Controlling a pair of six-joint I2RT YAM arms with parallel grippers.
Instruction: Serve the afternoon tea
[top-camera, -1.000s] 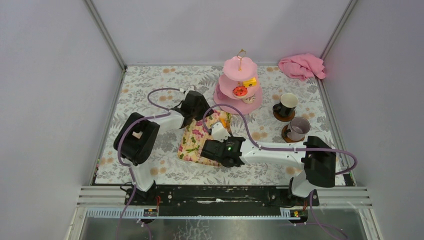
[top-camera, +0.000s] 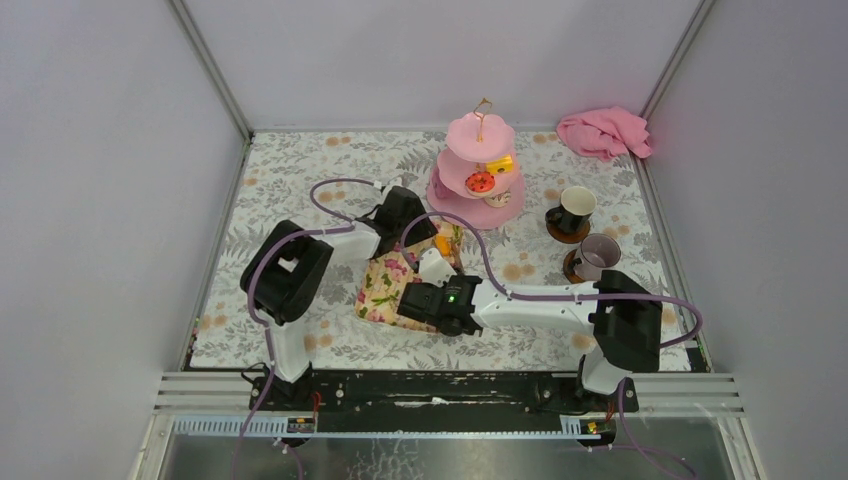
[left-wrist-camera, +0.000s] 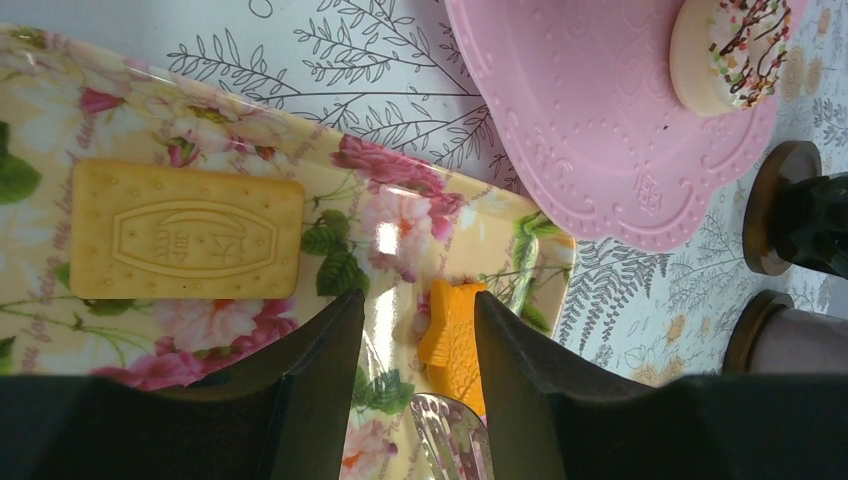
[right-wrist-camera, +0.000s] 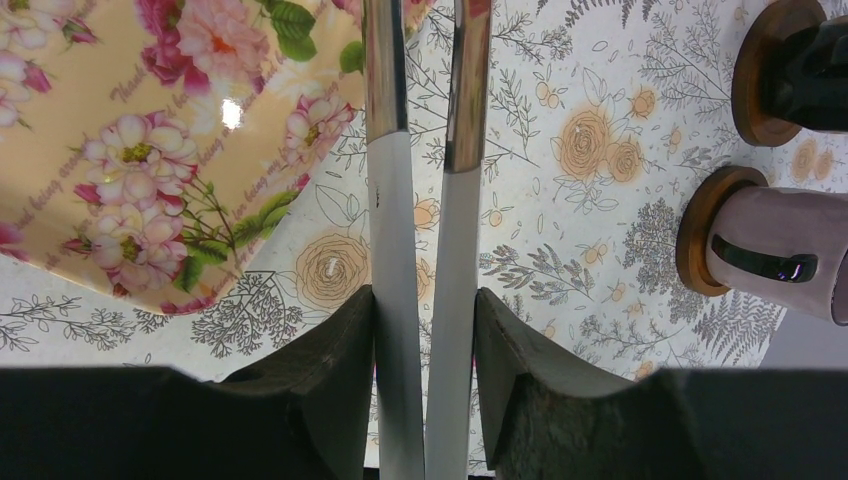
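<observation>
My left gripper stands open over the floral tray (left-wrist-camera: 150, 350), near an orange pastry piece (left-wrist-camera: 455, 350); a rectangular biscuit (left-wrist-camera: 186, 230) lies on the tray to its left. My right gripper is shut on metal tongs (right-wrist-camera: 398, 220), held above the tray's right edge; the tong tips extend out of that wrist view. The pink three-tier stand (top-camera: 480, 134) holds a red donut (top-camera: 480, 182), a yellow treat (top-camera: 499, 165) and, on its bottom tier, a white sprinkled treat (left-wrist-camera: 715, 55).
A dark mug (top-camera: 576, 207) and a greyish mug (top-camera: 598, 253) stand on wooden coasters at the right. A pink cloth (top-camera: 604, 132) lies in the back right corner. The table's left side is clear apart from my left arm.
My left arm has moved right over the tray. The right arm has shifted slightly, its elbow further left in the top view.
</observation>
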